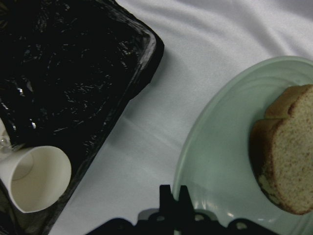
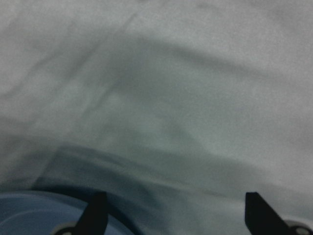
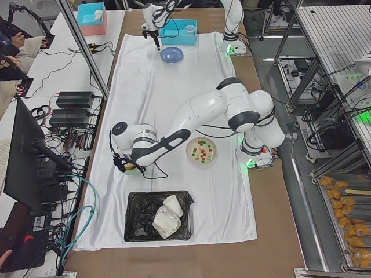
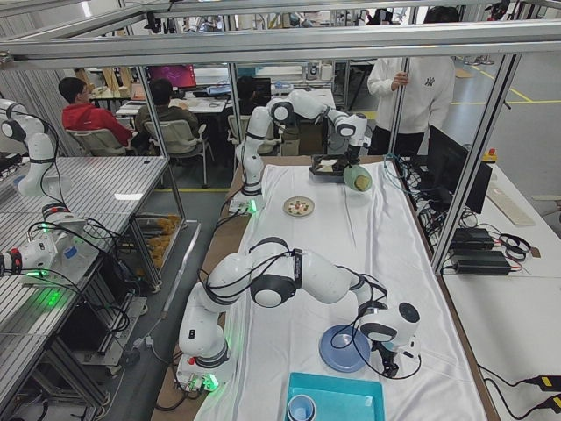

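Note:
A green plate holding a slice of bread is at my left gripper, which is shut on its rim in the left wrist view. Beside it is a black-lined tray with a white cup. In the camera left view the left arm mostly hides this plate. My right gripper is open above the white cloth, nothing between its fingers, near a blue plate.
A plate with coloured pieces lies mid-cloth. A blue bin with a cup stands by my right arm. The cloth between the two ends is clear except for the plate with coloured pieces.

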